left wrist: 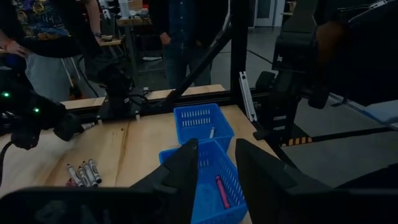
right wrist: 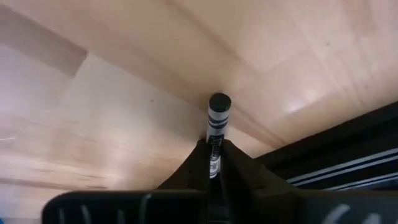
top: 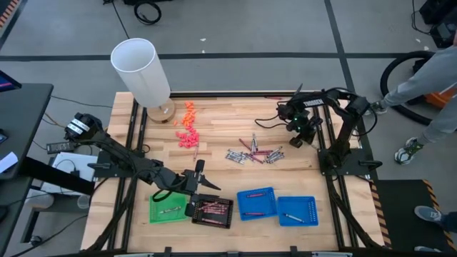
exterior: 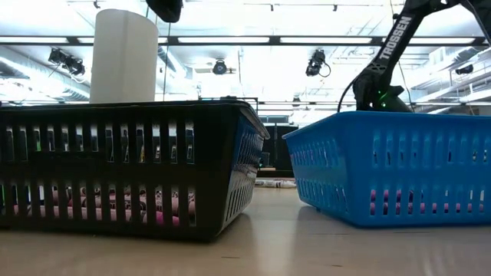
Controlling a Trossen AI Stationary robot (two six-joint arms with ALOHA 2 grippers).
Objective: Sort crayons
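Observation:
In the right wrist view a white crayon with a black end is pinched between the fingers of my right gripper, its tip sticking out past them. The high view has this gripper near the right rail, right of the crayon pile of white and dark red crayons. My left gripper stands open above the black basket, nothing between its fingers. Dark reddish crayons lie in that basket. A green basket holds one crayon, the left blue basket reddish ones, the right blue basket a white one.
Small, chunky pink and orange pieces lie loose at the table's back left, near a tall white cylinder. Black rails run along the right side. Bare wood spans the middle, between the loose crayons and the baskets.

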